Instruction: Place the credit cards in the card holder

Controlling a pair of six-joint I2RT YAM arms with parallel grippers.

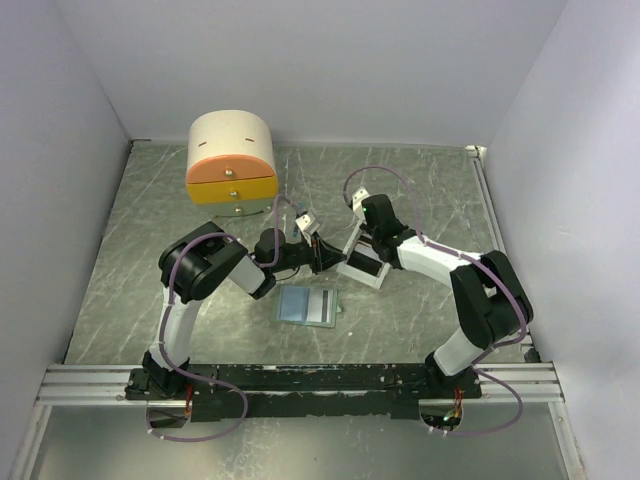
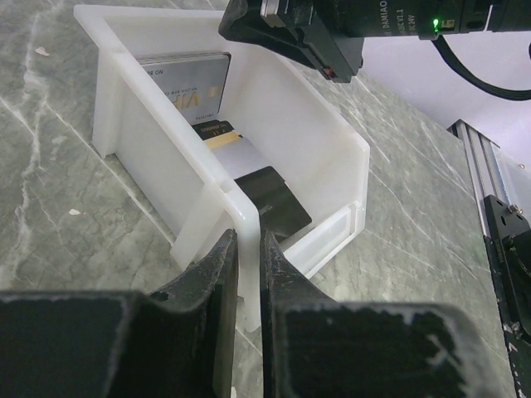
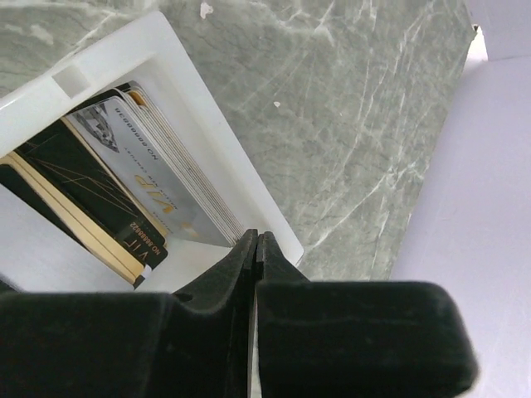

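Note:
A white open box stands tilted to the camera in the left wrist view, with my left gripper shut on its wall edge. Inside, a silver card stack leans on the box's end wall. Dark and gold-edged cards lie beside it, and a black card rests flat nearer the front. My right gripper is shut at the lower end of the stack, nothing between its fingers; the cards are outside them. A flat blue and white case lies on the table.
A rounded cabinet with orange and yellow drawers stands at the back left. Bare marble spreads behind and right of the box. Both arms reach in close to the box.

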